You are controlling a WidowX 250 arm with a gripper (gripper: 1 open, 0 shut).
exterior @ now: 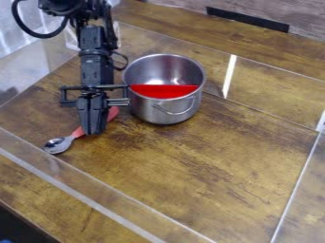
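Note:
My gripper (94,123) is low over a spoon (59,144) with a steel head and red handle that lies on the wooden table at the left. The fingertips sit at the handle, which is partly hidden behind them; whether anything is between them is hard to see. A steel pot (166,108) with a red inside bottom stands just right of the gripper.
The wooden table (235,171) is clear to the right and in front of the pot. A wall (269,19) runs along the back. Cables loop over the arm at the top left.

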